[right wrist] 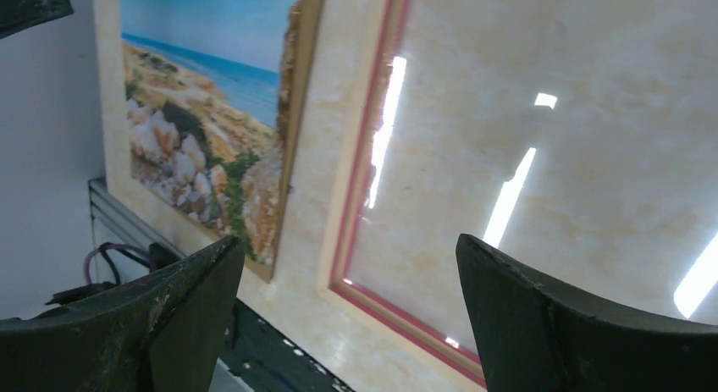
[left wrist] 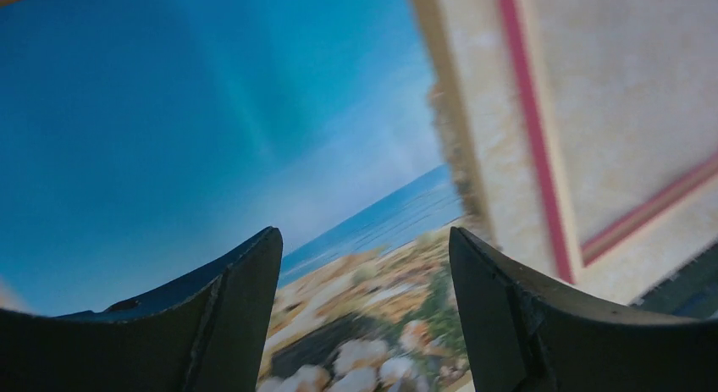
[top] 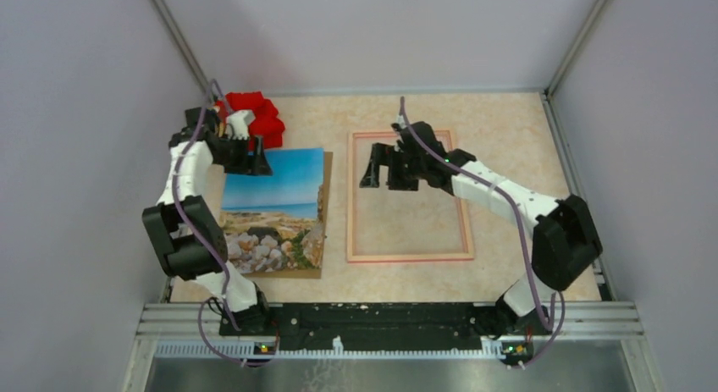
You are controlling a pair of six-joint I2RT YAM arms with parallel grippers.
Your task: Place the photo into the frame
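Note:
The beach photo (top: pixel 271 240), with blue sky over rocks and plants, lies on a brown board at the left of the table. The wooden frame (top: pixel 411 257) with pink edging and a clear pane lies flat to its right. My left gripper (top: pixel 248 166) hangs over the photo's upper left part, fingers apart with nothing between them; its wrist view is blurred. My right gripper (top: pixel 379 176) stands open over the frame's upper left area, nothing between its fingers.
A red cloth (top: pixel 258 108) lies at the back left, behind the photo. Bare table (top: pixel 516 121) is free at the back right and along the front.

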